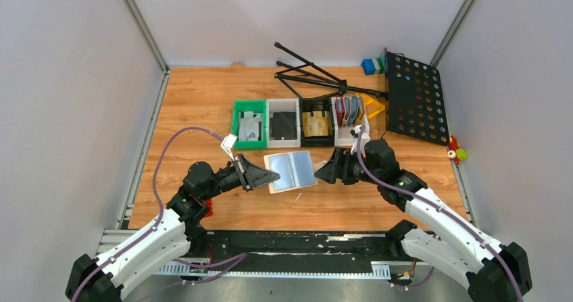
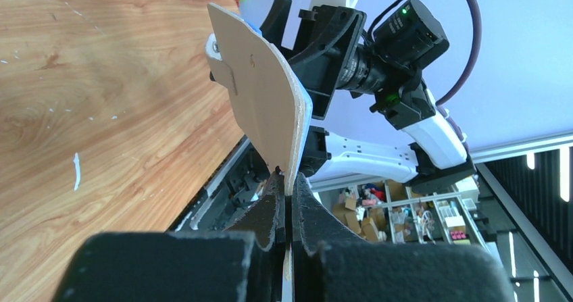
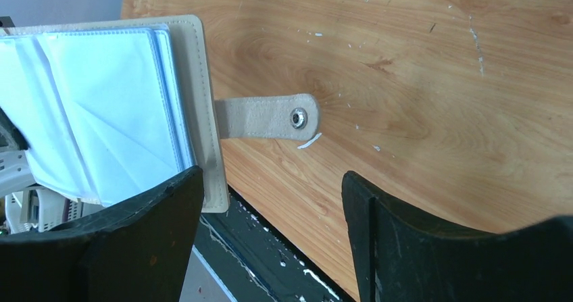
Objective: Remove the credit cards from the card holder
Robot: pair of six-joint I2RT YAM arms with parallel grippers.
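The card holder [image 1: 290, 170] is lying open in the air above the table, its beige cover and pale blue sleeves facing up. My left gripper is shut on its left edge, and in the left wrist view the beige cover [image 2: 263, 86] rises from between the fingertips. On the far side, my right gripper stands open close to the holder's right edge. Its left finger [image 3: 152, 214] overlaps the sleeves [image 3: 101, 106] in that view, while the snap strap [image 3: 263, 117] points into free space. I cannot tell single cards inside the sleeves.
Behind the holder stands a row of small bins: green [image 1: 250, 145], white [image 1: 282, 144], black [image 1: 316, 142], and a white one [image 1: 343, 140] with upright colourful items. A black folding stand [image 1: 415, 96] lies at the back right. The table in front is mostly clear.
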